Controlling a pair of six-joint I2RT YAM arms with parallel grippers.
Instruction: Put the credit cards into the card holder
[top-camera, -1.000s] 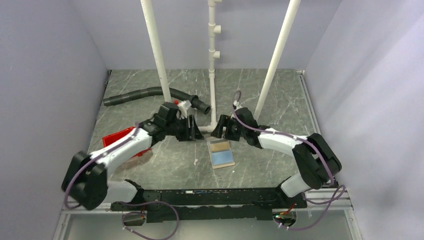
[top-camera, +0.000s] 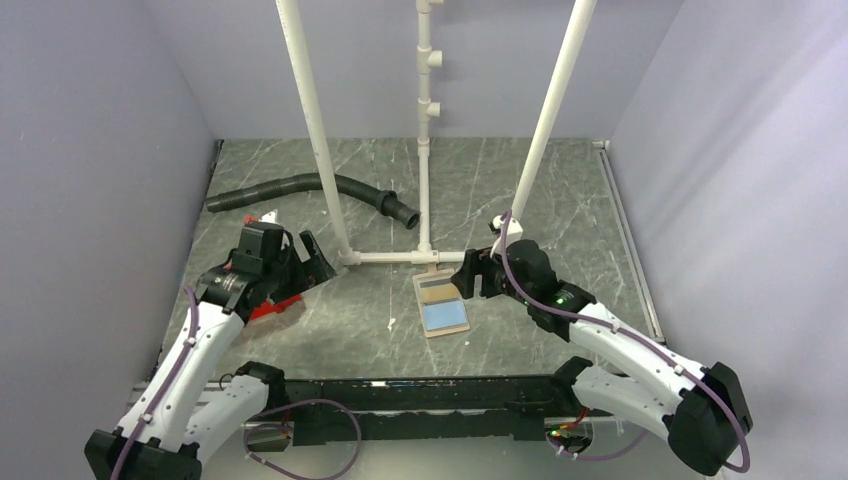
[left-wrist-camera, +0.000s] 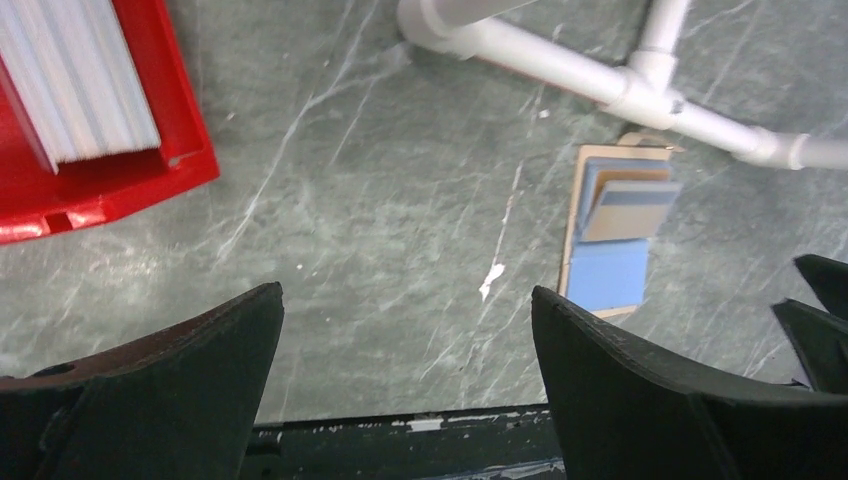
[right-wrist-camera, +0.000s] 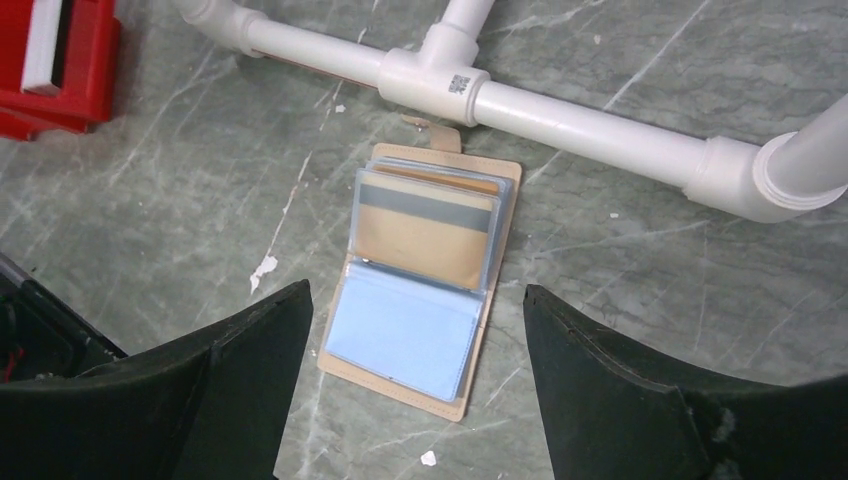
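The card holder (right-wrist-camera: 336, 365), a tan board with clear pocket flaps, lies flat on the grey floor near the middle. Its lower pocket shows a light blue card (right-wrist-camera: 405, 330); above it a flap shows tan with a grey stripe. My right gripper (top-camera: 461, 272) is open beside the holder's upper right edge, and the right wrist view shows the holder below and between its fingers, untouched. Well to the left, my left gripper (top-camera: 318, 256) is also open, with only bare floor between its fingers. Whether other cards sit in the pockets is unclear.
A red box (left-wrist-camera: 190, 165) with a stack of white cards (left-wrist-camera: 85, 85) stands at the left, partly under the left arm. White pipes (right-wrist-camera: 590, 130) run just behind the holder. A black hose (top-camera: 280, 188) lies at the back left.
My left gripper has drawn away to the left from near the holder. The right gripper has shifted a little right and toward the front. The holder has stayed in place.
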